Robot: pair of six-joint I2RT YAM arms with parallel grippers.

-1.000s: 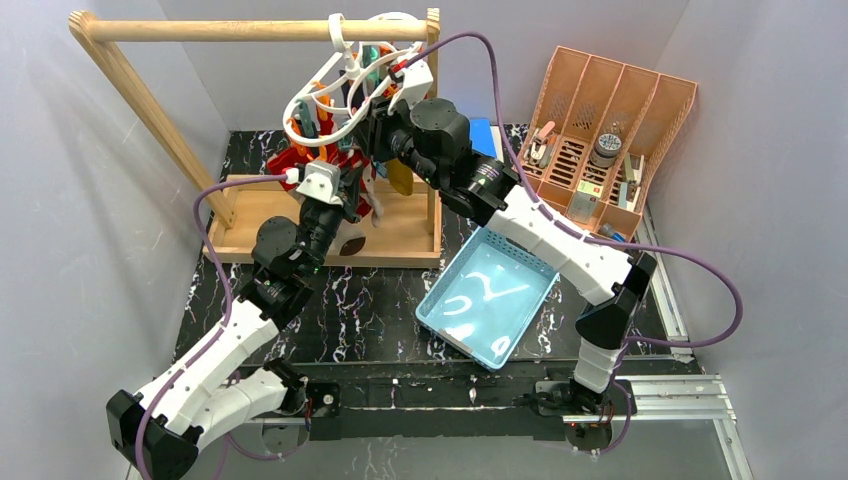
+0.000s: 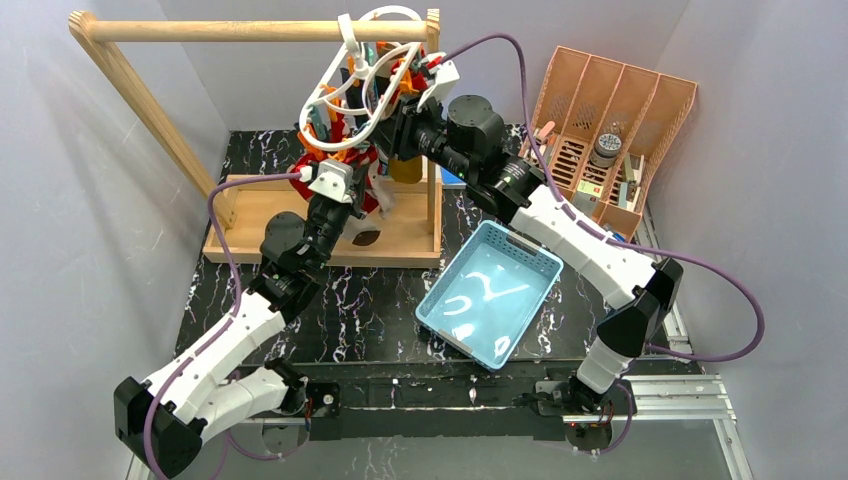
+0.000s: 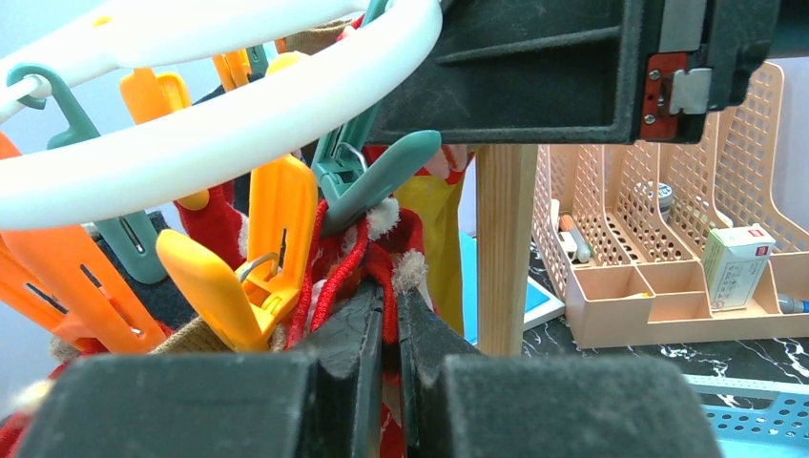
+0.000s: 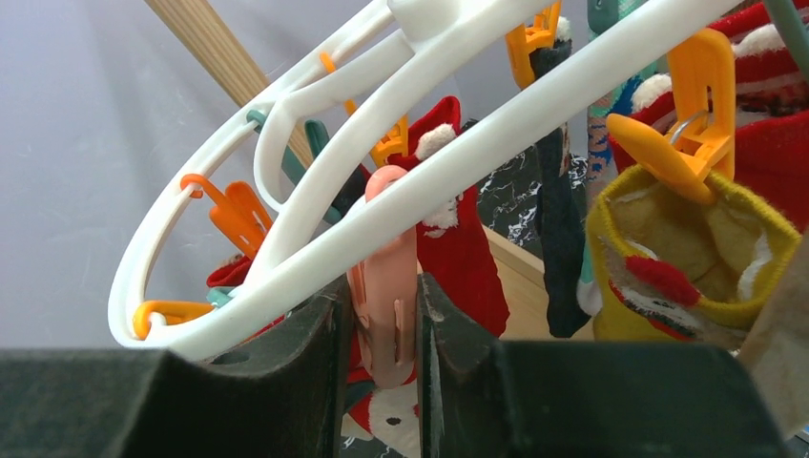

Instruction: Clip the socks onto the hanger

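Observation:
The white ring hanger [image 2: 340, 140] hangs from the wooden bar, carrying several socks on orange and green clips. In the right wrist view my right gripper is shut on a pink clip [image 4: 389, 329] at the hanger's outer ring. Just below the ring, my left gripper is shut with the edge of a red sock [image 3: 389, 272] with white fluffy trim between its fingertips. A green clip [image 3: 367, 181] stands right above that edge. Beside the right gripper hangs a yellow sock [image 4: 668, 258] on an orange clip [image 4: 692, 124]. The pink clip's jaws are hard to make out.
The wooden stand's post [image 2: 434, 200] rises close to the right gripper. A blue basket [image 2: 490, 290] with no socks in it sits at front centre. An orange organizer [image 2: 570, 110] holding small items is at back right.
The hanger has swung a little to the right. My right gripper has moved right along with it, and the left gripper has shifted slightly right too.

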